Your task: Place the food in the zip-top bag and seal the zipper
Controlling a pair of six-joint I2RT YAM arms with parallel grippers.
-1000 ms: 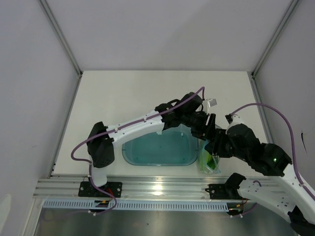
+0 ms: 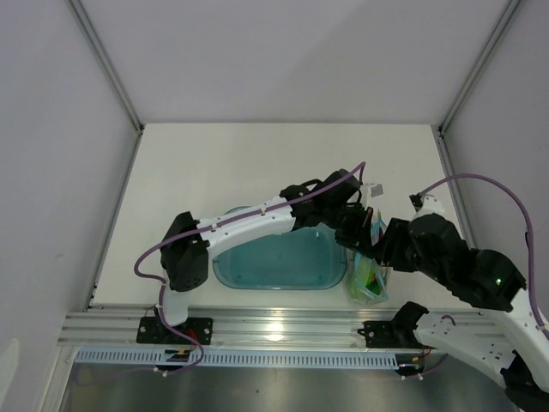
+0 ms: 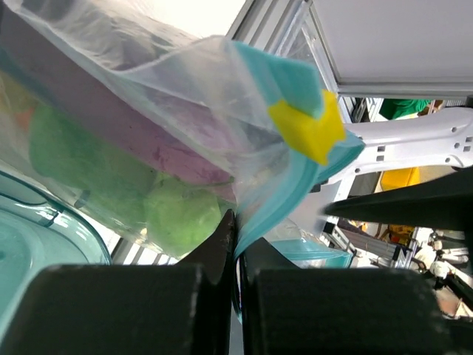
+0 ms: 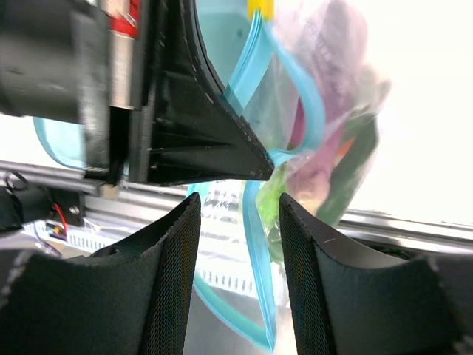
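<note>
The clear zip top bag (image 3: 199, 70) has a light blue zipper rim (image 3: 277, 203) and a yellow slider (image 3: 309, 126). Through its film I see purple food (image 3: 129, 126) and green food (image 3: 181, 214), so food lies inside. My left gripper is shut on the rim, pinching its two sides together. Further along, the rim loops apart. In the right wrist view, my left gripper's dark fingers (image 4: 214, 144) reach in from the upper left. My right gripper stands open just off the bag, with a strip of rim visible beyond the gap.
An empty-looking teal tray (image 2: 279, 262) lies under the left arm, left of the bag. The metal rail (image 2: 274, 326) runs along the table's front edge. The two arms meet closely at the bag. The back of the white table (image 2: 240, 159) is clear.
The right gripper has backed off to the right.
</note>
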